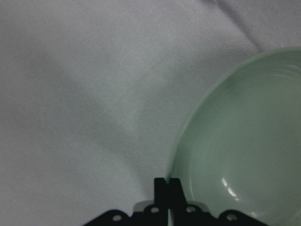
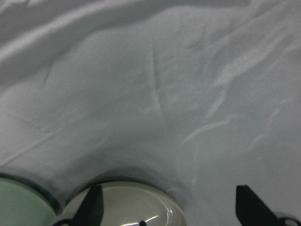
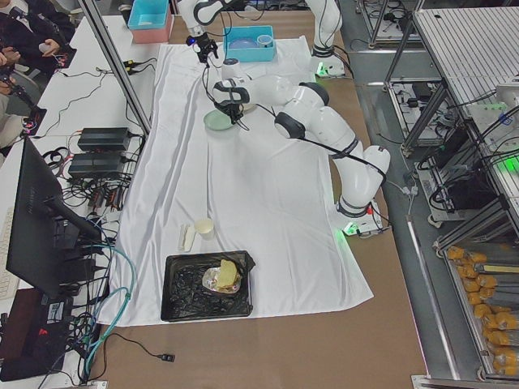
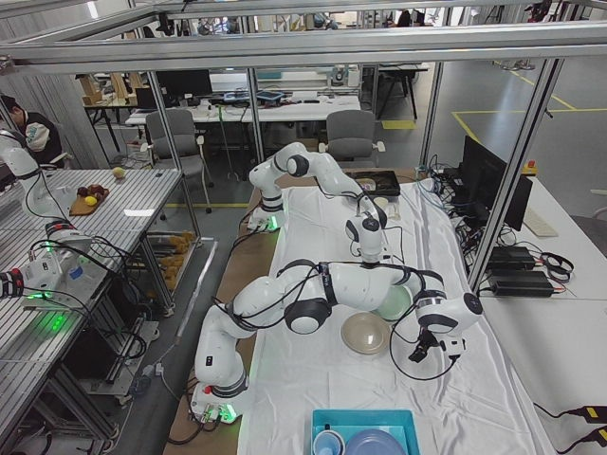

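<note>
A green plate (image 3: 217, 120) (image 1: 244, 132) lies on the white cloth. My left gripper (image 3: 236, 115) is shut on its rim, fingertips close together on the edge. A beige plate (image 4: 365, 333) (image 2: 131, 202) lies beside the green one. My right gripper (image 4: 434, 351) is open above the cloth, with the beige plate low in its wrist view and nothing between the fingers.
A blue bin (image 3: 247, 52) with a cup and blue dish stands at the far end. A black tray (image 3: 182, 292) with food, a cream cup (image 3: 204, 228) and white pieces (image 3: 186, 237) lie at the near end. The middle cloth is clear.
</note>
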